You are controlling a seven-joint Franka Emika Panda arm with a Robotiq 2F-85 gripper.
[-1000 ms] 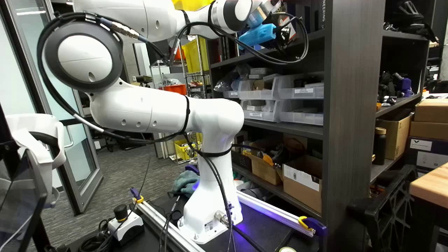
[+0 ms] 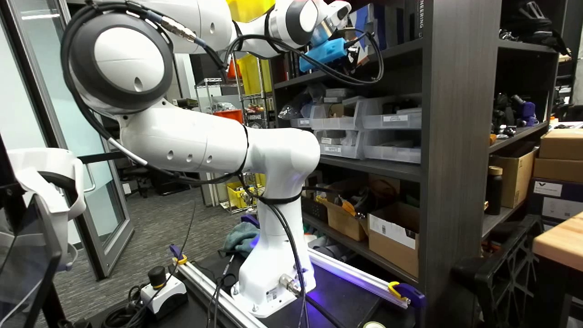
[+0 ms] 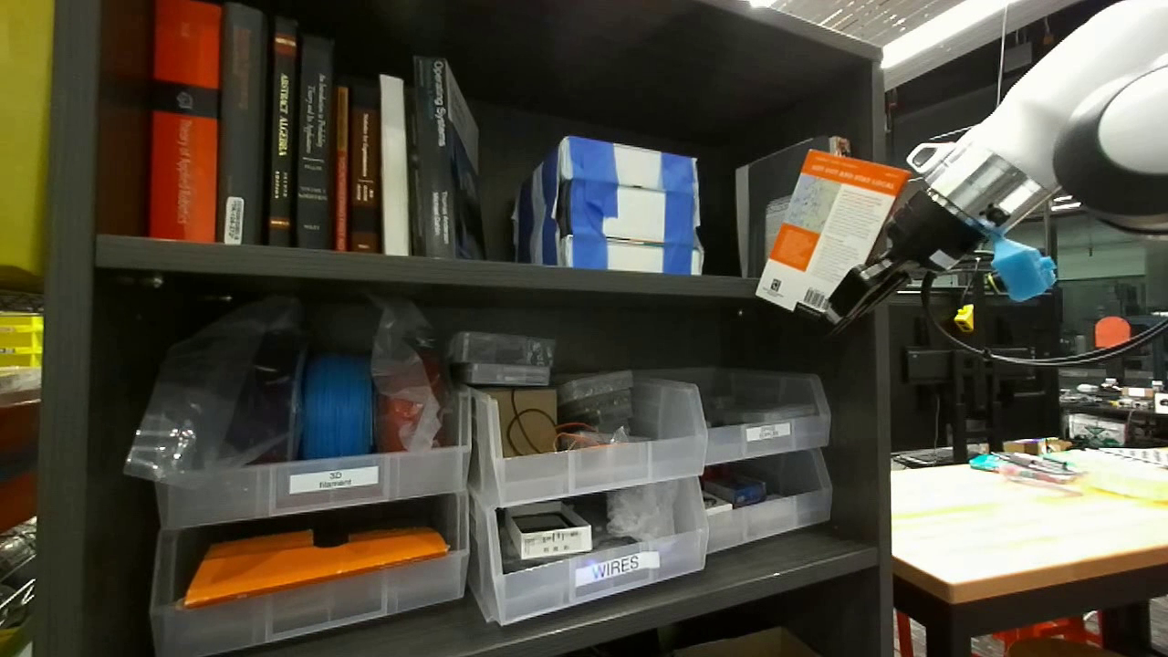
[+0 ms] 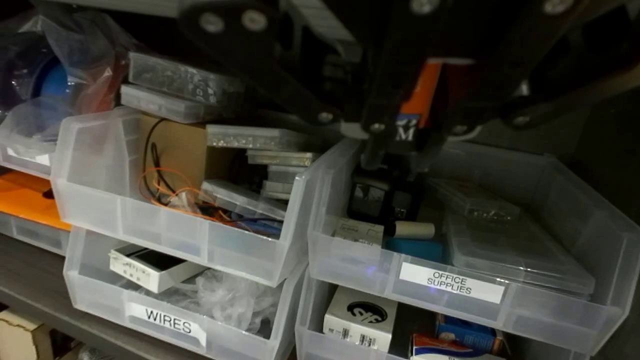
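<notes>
An orange and white book (image 3: 829,228) is tilted in front of the upper shelf's right end in exterior view 2. My gripper (image 3: 829,314) is shut on it near its lower right edge. Seen from the wrist, the book's narrow orange spine (image 4: 424,90) shows between the dark fingers, most of the rest being hidden. In exterior view 1, cables and the blue wrist piece (image 2: 323,55) partly cover the gripper.
Books (image 3: 318,142) stand at the upper shelf's left, with a blue-and-white box stack (image 3: 630,208) right of centre. A gap separates them. A grey upright item (image 3: 756,208) is behind the held book. Labelled clear bins (image 3: 591,471) fill the shelf below.
In exterior view 1, the wrist and its blue piece have shifted a little left and down. The arm's large rounded elbow has moved right and up.
</notes>
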